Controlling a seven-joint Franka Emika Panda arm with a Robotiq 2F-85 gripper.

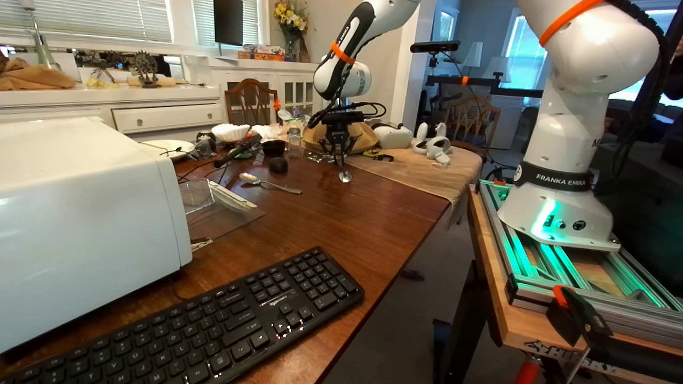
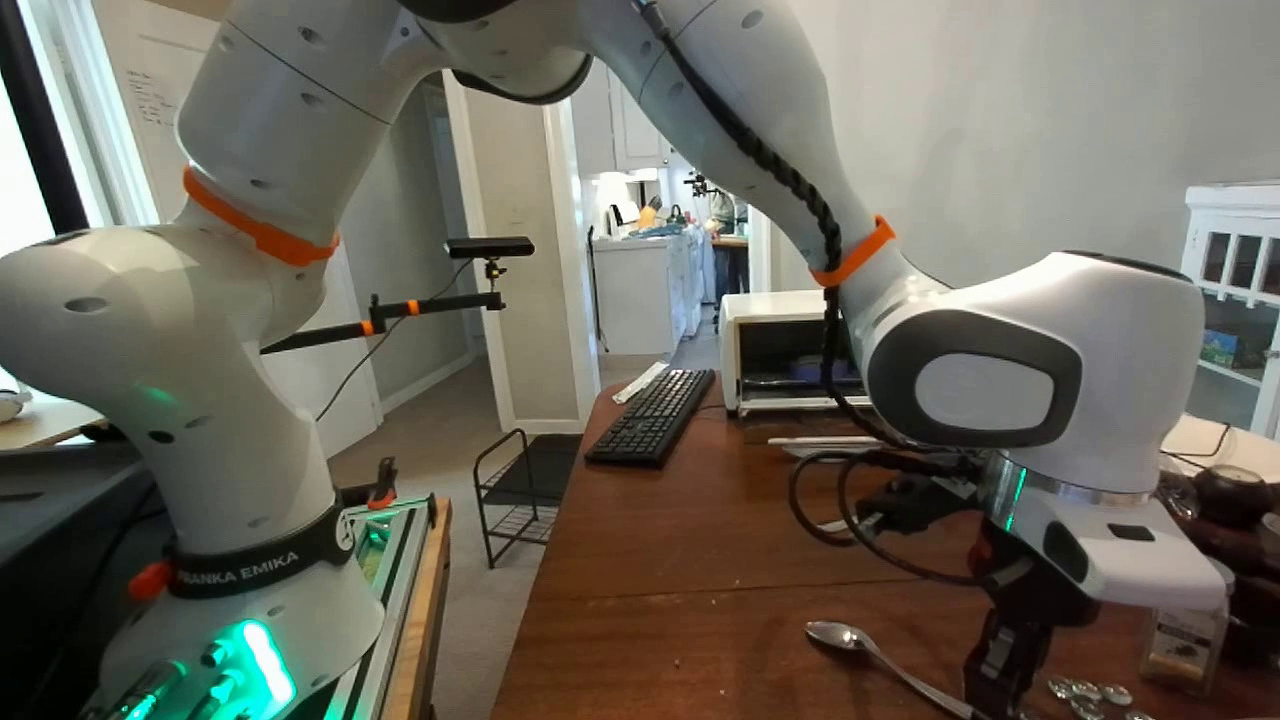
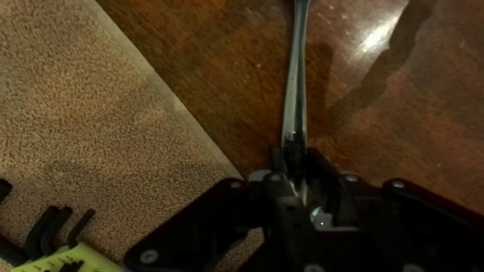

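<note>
My gripper is shut on the handle of a metal spoon point(image 3: 297, 86). In the wrist view the handle runs up from between the dark fingers, and the bowl is mostly cut off at the top edge. Exterior view 1 shows the gripper point(image 1: 339, 159) pointing down at the far side of the wooden table, with the spoon's bowl point(image 1: 346, 176) toward the camera. From the other side, the spoon point(image 2: 843, 637) reaches left from the gripper point(image 2: 993, 686) near the frame's bottom edge. Whether the spoon touches the table I cannot tell.
A second spoon point(image 1: 282, 188) with something white in its bowl lies nearby. A tan cloth point(image 3: 113, 149) borders the bare wood, carrying hex keys point(image 3: 43, 231) in a yellow holder. Glass jar point(image 1: 295, 142) and dark bowl point(image 1: 274, 148) stand behind. Clear wood extends toward the keyboard point(image 1: 256, 313).
</note>
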